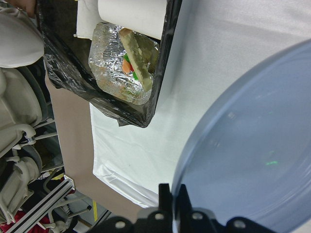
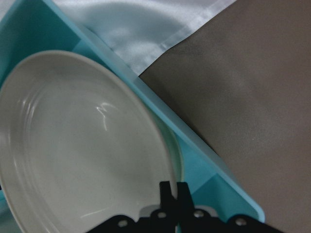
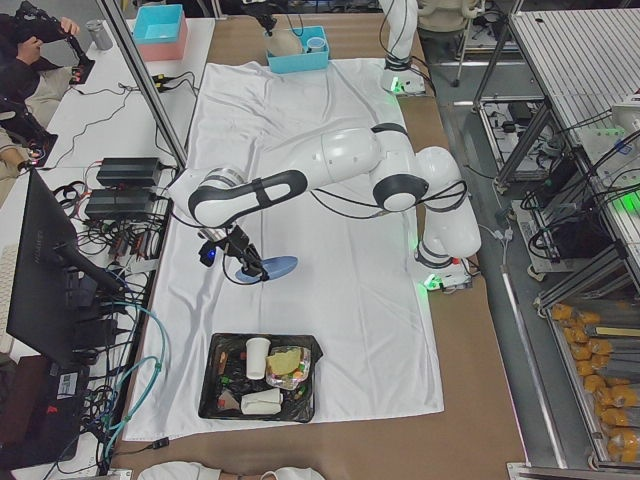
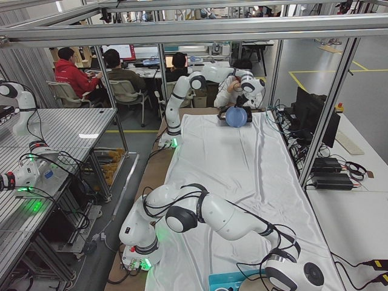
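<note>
My left gripper is shut on the rim of a translucent blue plate (image 1: 248, 131), held over the white cloth (image 3: 330, 300) near the black-lined tray (image 3: 210, 385), which holds white cups, foil and food scraps. In the right wrist view, my right gripper is shut on the rim of a cream plate (image 2: 82, 136) at a light blue bin (image 2: 218, 177); a pale green dish (image 2: 172, 145) shows beneath that plate.
A monitor (image 3: 40, 270), cables and black power boxes (image 3: 125, 172) line the table's left side. The middle of the cloth is mostly clear. Metal frame posts stand around the table.
</note>
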